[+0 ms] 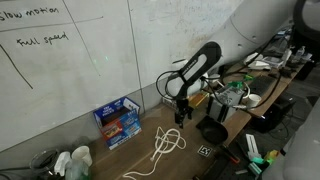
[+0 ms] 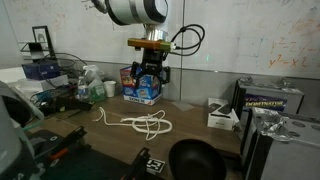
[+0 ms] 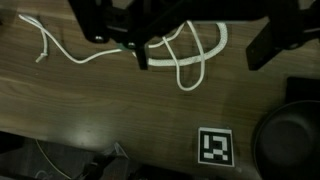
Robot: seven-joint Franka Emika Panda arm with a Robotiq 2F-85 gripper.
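Observation:
A loosely looped white rope [image 1: 168, 143] lies on the brown table, also plain in the second exterior view as a white rope [image 2: 150, 122]. My gripper [image 1: 180, 114] hangs above the table near the rope's looped end, touching nothing. From the wrist, the gripper stands open, fingers wide apart, with part of the rope [image 3: 198, 78] on the table below the gap. To the right of the rope sits a black pan [image 2: 197, 158], partly visible in the wrist view.
A printed square marker [image 3: 215, 147] lies flat beside the pan. Against the back stands a blue and red box [image 2: 140, 90]. A metal toaster [image 2: 268, 97] and another silver appliance [image 2: 283, 135] occupy the right. Bare table surrounds much of the rope.

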